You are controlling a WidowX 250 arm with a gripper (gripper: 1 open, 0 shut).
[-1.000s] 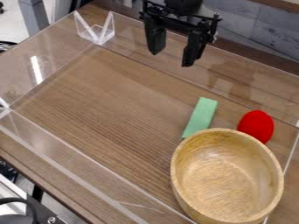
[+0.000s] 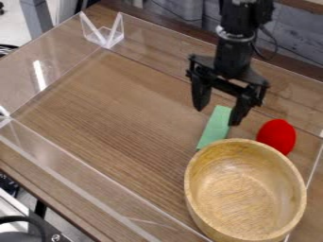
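My gripper point(image 2: 229, 93) stands open above a flat green bar point(image 2: 216, 127), its fingers pointing down with nothing held. A red rounded object point(image 2: 277, 137) lies to the right of the bar. A large tan bowl point(image 2: 244, 188) fills the lower right of the view.
The wooden table point(image 2: 108, 127) is clear across the left and middle. A small clear wire or plastic rack point(image 2: 104, 31) stands at the back left. The table's edges show at the left and along the back.
My gripper has moved down and toward the camera, from the back of the table to over the green bar. The objects have not visibly moved.
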